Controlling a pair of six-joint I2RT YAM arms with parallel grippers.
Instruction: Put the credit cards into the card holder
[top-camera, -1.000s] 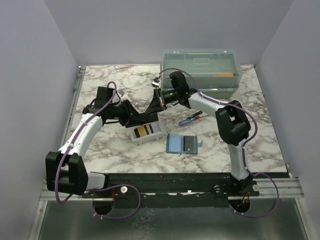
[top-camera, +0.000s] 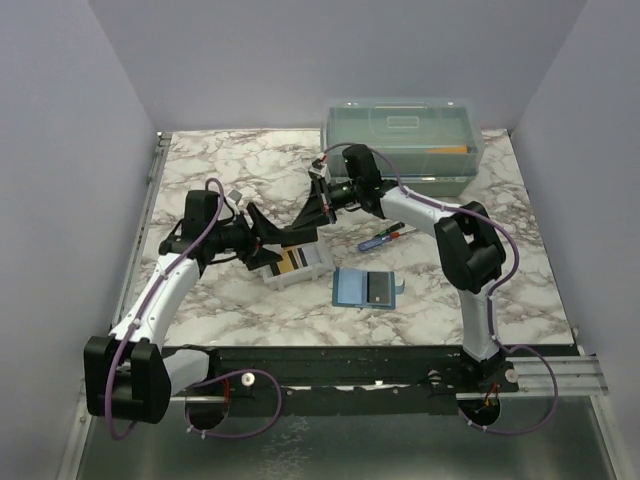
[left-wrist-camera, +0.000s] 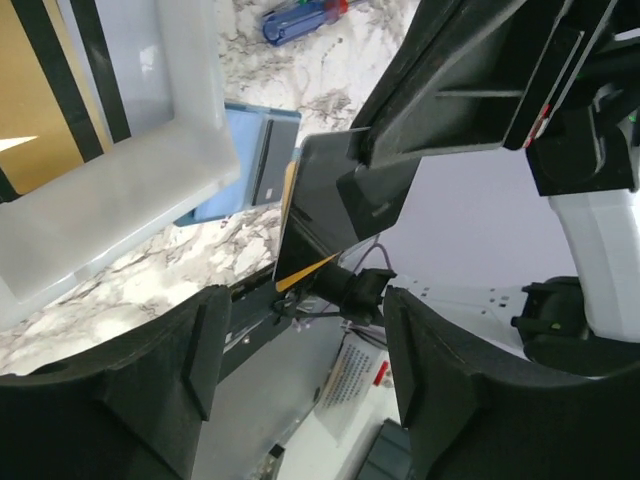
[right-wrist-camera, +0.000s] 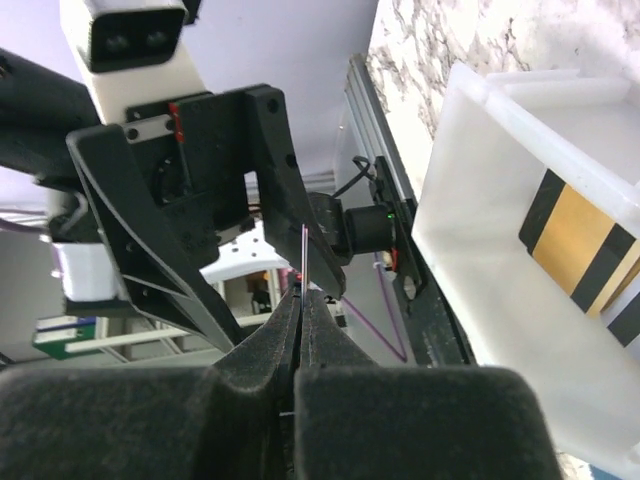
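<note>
My right gripper (top-camera: 322, 208) is shut on a dark card (left-wrist-camera: 336, 200) with an orange edge, held above the white plastic card holder (top-camera: 298, 270). In the left wrist view that card hangs from the right fingers; in the right wrist view it shows edge-on as a thin line. My left gripper stands open beside the card, with nothing between its fingertips. The holder (right-wrist-camera: 490, 300) contains gold, black and pale striped cards (left-wrist-camera: 40, 95).
A blue case with a dark panel (top-camera: 365, 288) lies front right of the holder. Screwdrivers (top-camera: 380, 238) lie behind it. A large translucent green box (top-camera: 400, 130) stands at the back. Marble table (top-camera: 200, 150) is clear at back left.
My left arm has shifted toward the front, its gripper turning beside the holder. My right arm has moved only slightly, still holding the card above the holder.
</note>
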